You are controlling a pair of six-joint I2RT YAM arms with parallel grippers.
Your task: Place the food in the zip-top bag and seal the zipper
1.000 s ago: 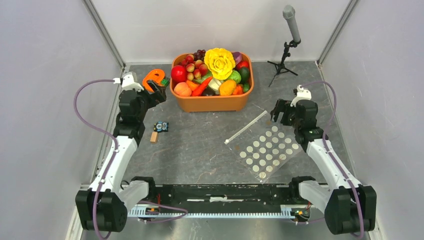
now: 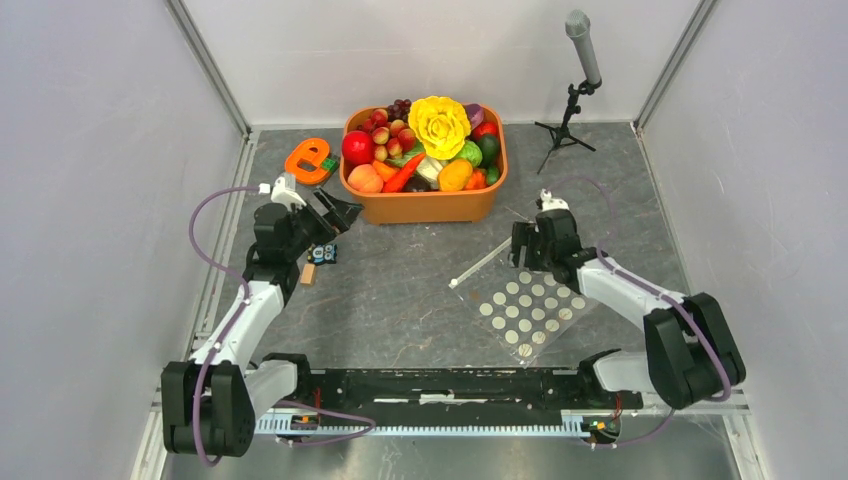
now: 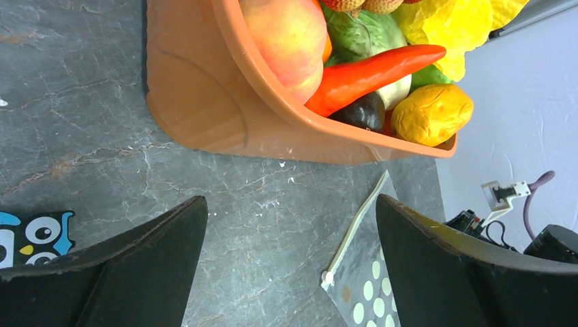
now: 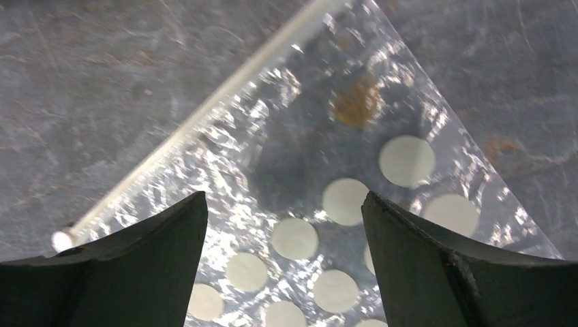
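An orange bin (image 2: 420,205) full of toy food sits at the back centre: peach (image 3: 279,41), red pepper (image 3: 375,75), yellow flower, grapes and more. A clear zip top bag (image 2: 525,315) with dotted print lies flat at the right, its slider (image 4: 63,240) at the zipper's near-left end. My left gripper (image 2: 335,210) is open and empty, just left of the bin and above the floor. My right gripper (image 2: 520,245) hangs over the bag's zipper side, fingers apart with nothing visible between them.
An orange toy (image 2: 305,160), an owl item (image 2: 322,254) and a wooden block (image 2: 308,275) lie at the left. A microphone stand (image 2: 570,120) stands back right. The middle floor is clear.
Both arms have moved inward: the left gripper right and down toward the bin, the right gripper left over the bag. The bin and bag look unchanged.
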